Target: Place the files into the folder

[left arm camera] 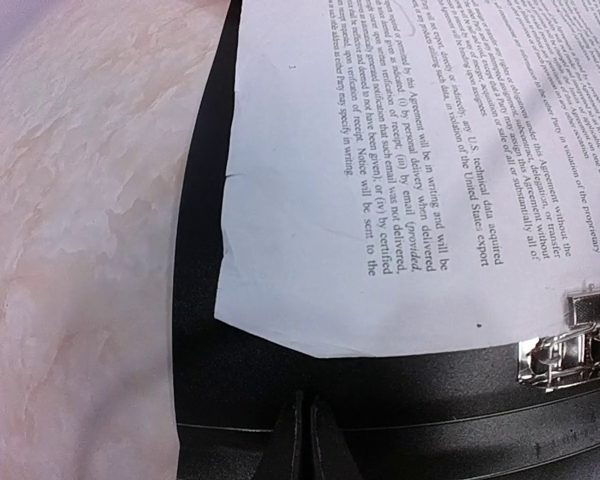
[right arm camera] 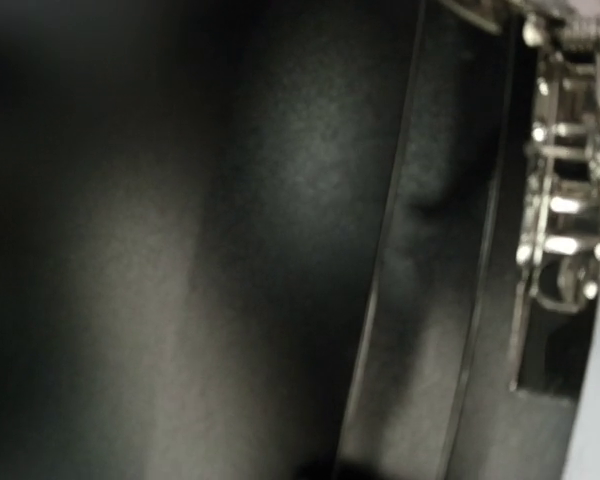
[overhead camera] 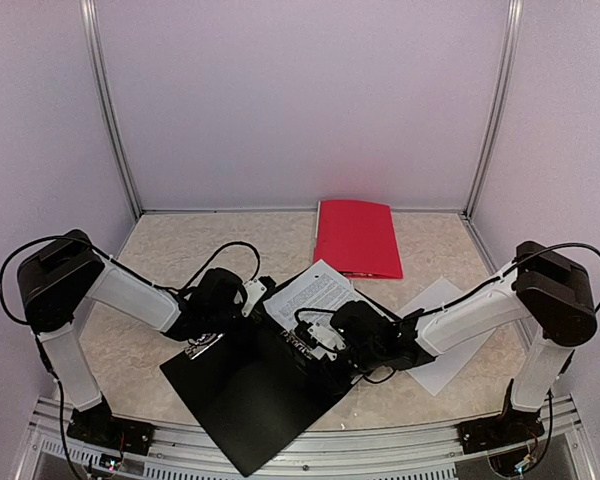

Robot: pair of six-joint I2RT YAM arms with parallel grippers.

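Note:
A black folder (overhead camera: pixel 235 405) lies turned at an angle at the front of the table, with printed sheets (overhead camera: pixel 305 295) on its upper part, beside metal clips (left arm camera: pixel 560 355). My left gripper is shut, nothing seen between its fingers, over the black border beside the sheet's edge. My right gripper (overhead camera: pixel 330 365) is low over the folder's right side; its fingers are hidden in the top view and too dark and blurred to make out in the right wrist view, where the folder's clip (right arm camera: pixel 565 200) shows close up.
A red folder (overhead camera: pixel 358 240) lies at the back right. A white sheet (overhead camera: pixel 445 360) lies under and beside the right arm. The table is bare at the left and back left; walls bound the back and both sides.

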